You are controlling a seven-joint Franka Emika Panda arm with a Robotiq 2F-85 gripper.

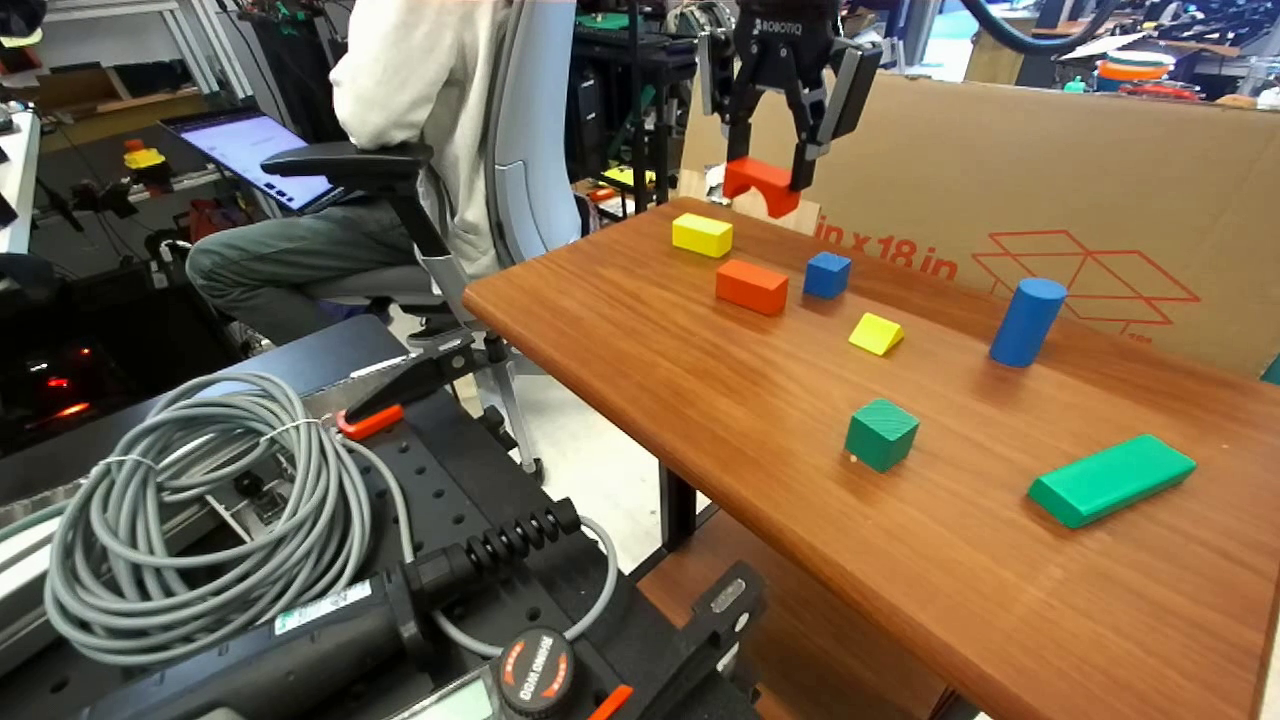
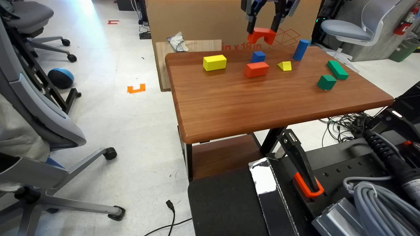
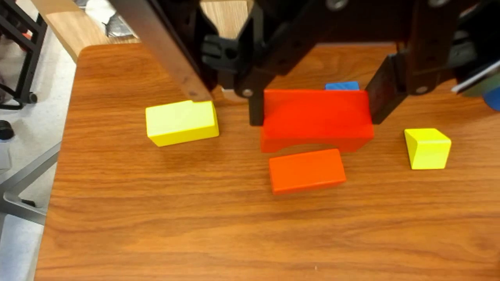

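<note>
A red arch block (image 3: pixel 316 117) is clamped end to end between my gripper's fingers, its curved notch facing down. In exterior view 1 my gripper (image 1: pixel 768 175), shut on the arch, hangs above the far side of the table, clear of its surface. Below it lie an orange-red rectangular block (image 1: pixel 752 288) and a blue cube (image 1: pixel 827 275). From the wrist, the blue cube (image 3: pixel 342 86) is mostly hidden behind the arch, and the orange-red block (image 3: pixel 307 171) shows just past the arch's lower edge. A yellow rectangular block (image 2: pixel 215 62) rests to the left on the table.
Right of the blue cube sit a yellow wedge (image 1: pixel 877 334) and an upright blue cylinder (image 1: pixel 1028 323). A green cube (image 1: pixel 883 434) and a flat green block (image 1: pixel 1112 480) lie nearer the right end. A cardboard sheet (image 1: pixel 960 180) stands behind the table (image 2: pixel 252 106), whose front is bare.
</note>
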